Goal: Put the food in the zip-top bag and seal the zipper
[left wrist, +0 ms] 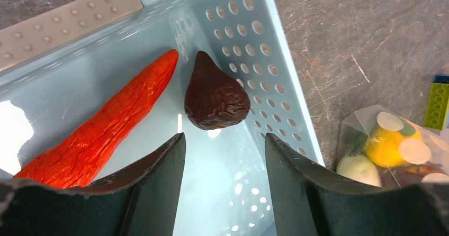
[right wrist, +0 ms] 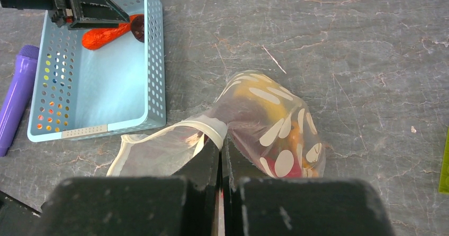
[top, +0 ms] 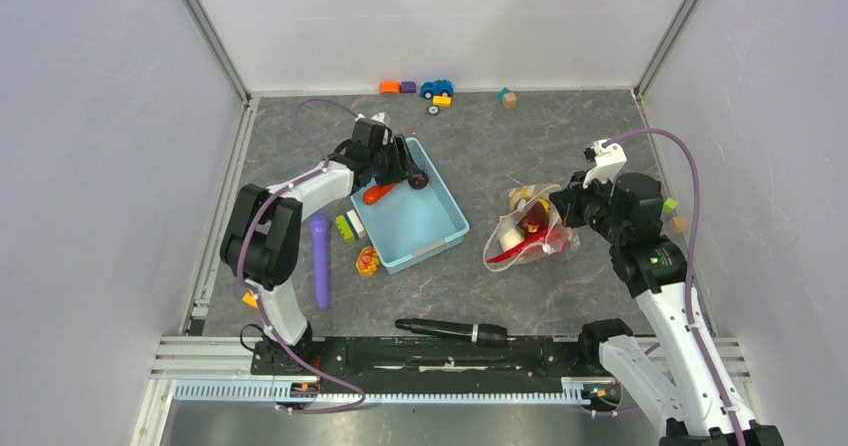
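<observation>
A light blue basket (top: 410,236) holds an orange-red carrot-like food (left wrist: 108,127) and a dark brown pear-shaped food (left wrist: 216,96). My left gripper is open just above them, nothing between its fingers. The clear zip top bag (top: 525,241), filled with yellow, red, white and other food, is at the right. My right gripper is shut on the pale rim at the bag's mouth.
A purple microphone-like tube (top: 320,261), toy blocks (top: 350,226) and a yellow-red toy (top: 367,261) surround the basket. A black cylinder (top: 450,328) lies at the front. Floor behind the bag is clear.
</observation>
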